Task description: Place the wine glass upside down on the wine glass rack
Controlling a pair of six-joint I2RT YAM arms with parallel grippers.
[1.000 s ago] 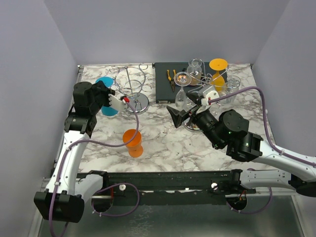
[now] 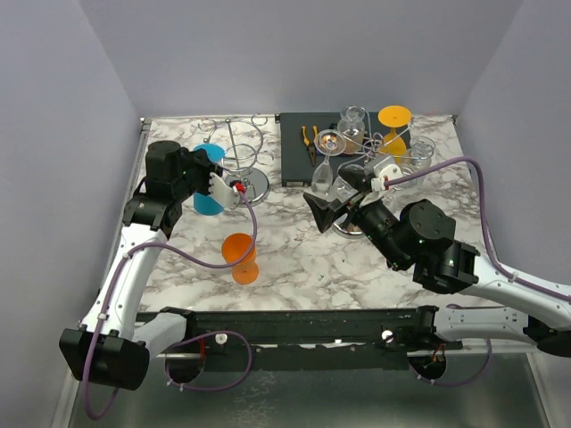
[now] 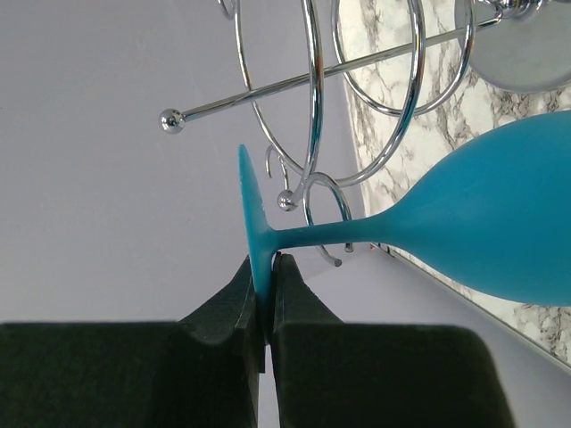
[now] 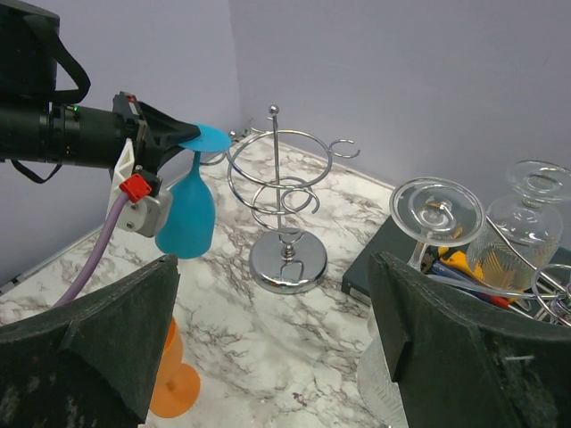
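Observation:
A blue wine glass (image 3: 482,205) hangs upside down from my left gripper, shut on its foot, beside the left chrome rack (image 3: 401,116). In the right wrist view the blue glass (image 4: 186,218) has its foot up, next to the rack's rings (image 4: 278,183), above the marble. In the top view the left arm covers part of it. My right gripper (image 2: 321,214) stands open over the front of the right rack, with nothing seen between its fingers.
An orange glass (image 2: 239,254) stands front left. The right rack holds clear glasses (image 2: 326,169) and a yellow one (image 2: 393,143). Pliers lie on a dark board (image 2: 294,174) at the back. The front middle of the marble is clear.
My left gripper, with the blue glass, has moved rightward toward the left rack and slightly along it. The right arm is nearly still.

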